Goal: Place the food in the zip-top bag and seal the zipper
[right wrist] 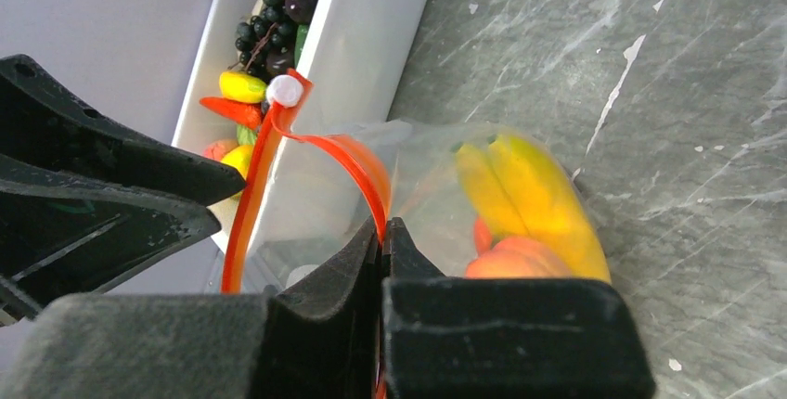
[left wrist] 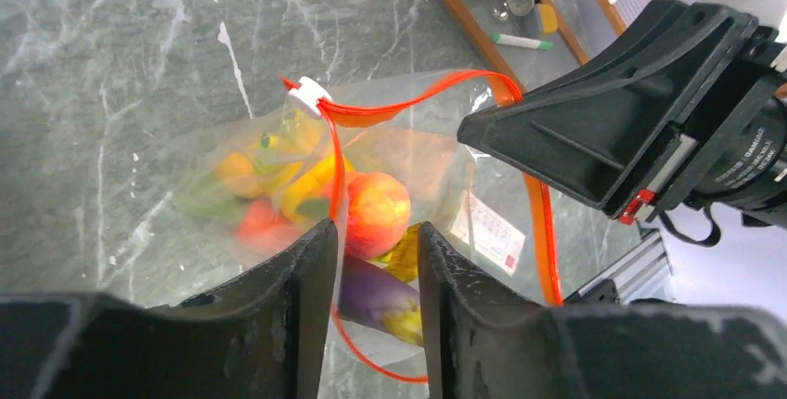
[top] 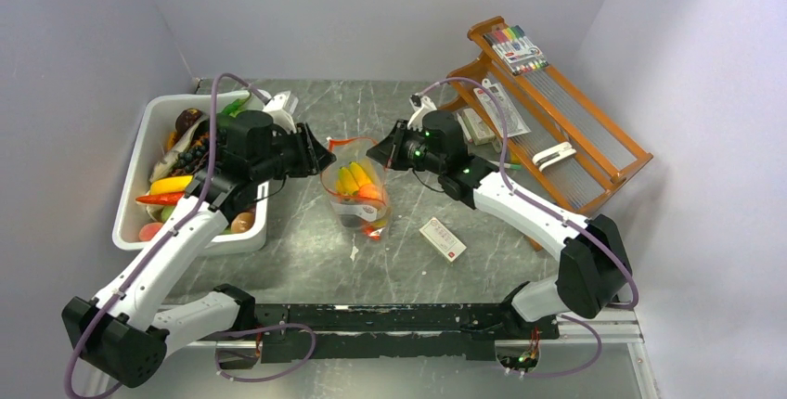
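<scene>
The clear zip top bag stands on the table with its orange-rimmed mouth up, holding yellow bananas, an orange round fruit and a purple eggplant. My right gripper is shut on the rim's right side; in the right wrist view the orange strip runs between its fingertips. At the left side of the mouth, my left gripper is open, its fingers apart, with part of the bag visible through the gap. A white slider sits at a corner of the rim, away from the left fingertips.
A white bin full of food stands at the left. To the right are a small white box and a wooden rack with markers. Clear table lies in front of the bag.
</scene>
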